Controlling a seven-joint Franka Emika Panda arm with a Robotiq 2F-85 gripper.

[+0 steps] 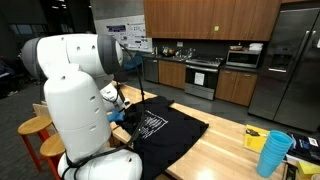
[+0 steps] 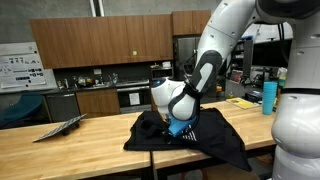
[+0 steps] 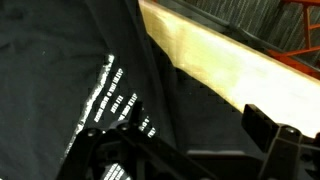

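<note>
A black cloth with white printed stripes and lettering, like a shirt (image 1: 186,135), lies spread over the wooden table. Up close in the wrist view, the cloth (image 3: 55,60) has a raised fold beside the print, and its edge runs along the table's border. My gripper stands open above it, its fingers far apart with the cloth and the table's edge visible beyond them. From the second exterior view, the gripper (image 2: 180,130) is low over the cloth's left part (image 2: 140,141); whether the fingertips touch it cannot be made out.
The wooden table (image 1: 218,150) is bare just to the right of the cloth. A blue cup stack (image 1: 273,153) stands at its far right, near a yellow item (image 1: 256,138). Orange stools (image 1: 36,125) stand beside the table at the left. A kitchen counter fills the background.
</note>
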